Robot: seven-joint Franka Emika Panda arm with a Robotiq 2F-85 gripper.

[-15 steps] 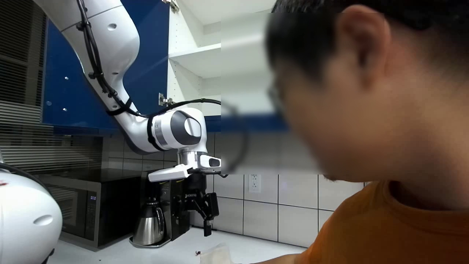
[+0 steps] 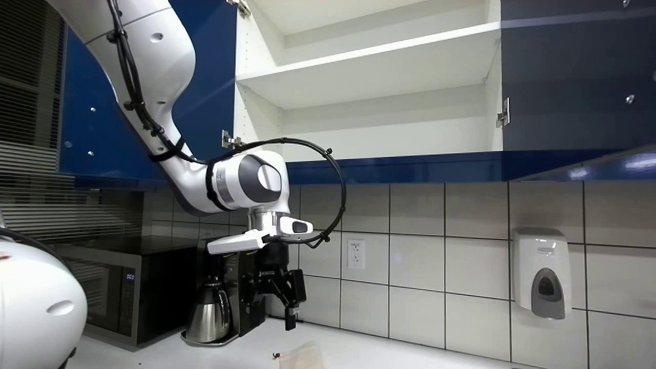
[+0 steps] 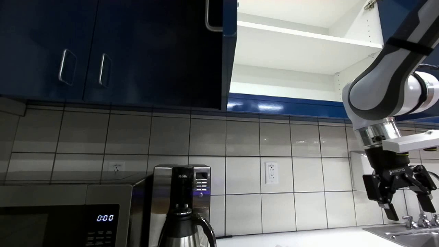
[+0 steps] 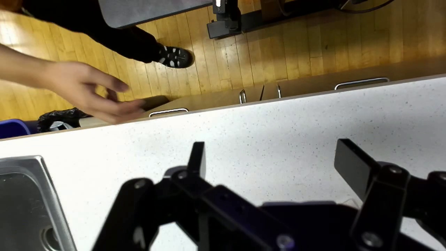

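My gripper points down above the white counter, its two black fingers wide apart and only bare counter showing between them. In exterior view 2 the gripper (image 3: 411, 212) hangs in front of the tiled wall, left of the faucet, also with spread fingers. Exterior view 1 shows the gripper (image 2: 290, 321) from the side, right of the coffee maker and clear of the counter. A flat, pale bag-like thing (image 2: 302, 356) lies on the counter at the bottom of that view, a small dark bit (image 2: 276, 355) at its corner.
A coffee maker with steel carafe (image 2: 209, 316) stands beside the microwave (image 2: 123, 289). Overhead, the open cabinet (image 2: 393, 123) has empty shelves. A sink (image 4: 44, 196) lies at one side. A person's hand (image 4: 92, 90) is blurred near the counter's front edge.
The person who filled the right of exterior view 1 is gone from it. The pale bag lies slightly shifted and flatter. My arm looks unmoved.
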